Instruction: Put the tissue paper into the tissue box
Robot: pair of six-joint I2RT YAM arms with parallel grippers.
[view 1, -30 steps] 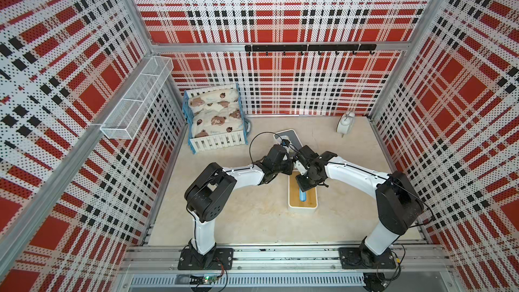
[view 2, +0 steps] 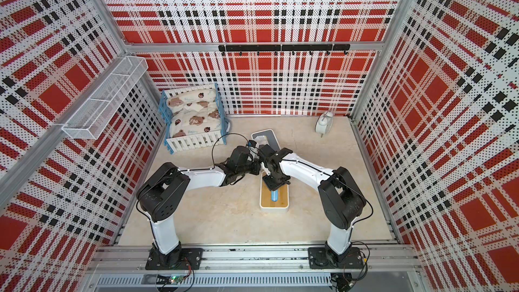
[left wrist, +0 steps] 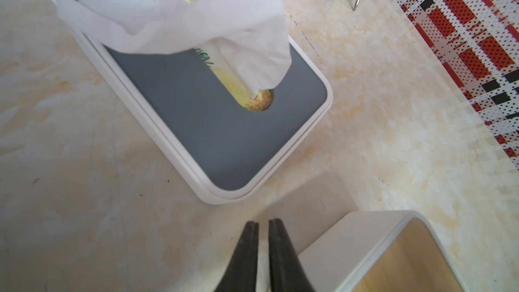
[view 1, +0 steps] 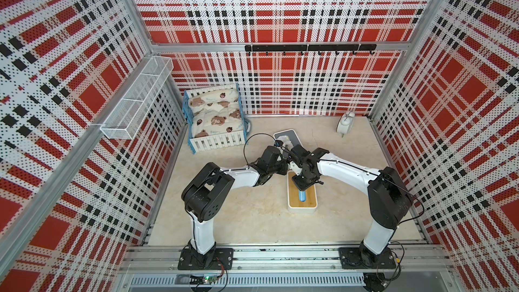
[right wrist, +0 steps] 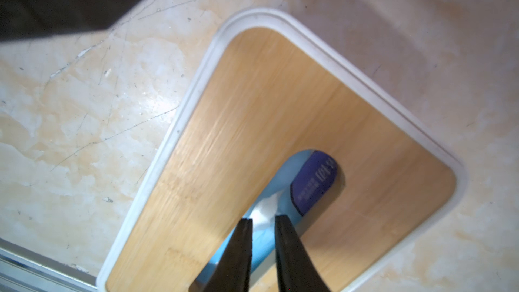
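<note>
In the left wrist view a white tissue (left wrist: pixel 178 16) pokes from the slot of a grey-topped box (left wrist: pixel 205 140). My left gripper is shut at the wall of the wooden-topped tissue box (left wrist: pixel 367 243), apparently gripping it. In the right wrist view that box's wooden top (right wrist: pixel 216 146) has an oval slot with a blue pack (right wrist: pixel 310 183) and some white inside. My right gripper hangs over the slot, fingers slightly apart, with no tissue visibly held between them.
A crib with a bear blanket (view 1: pixel 216 113) stands at the back left and an alarm clock (view 1: pixel 346 123) at the back right. The table's left front and right side are clear. Both arms are close together over the boxes.
My right arm has shifted slightly left over the wooden-topped box. My left arm and that box have moved slightly left.
</note>
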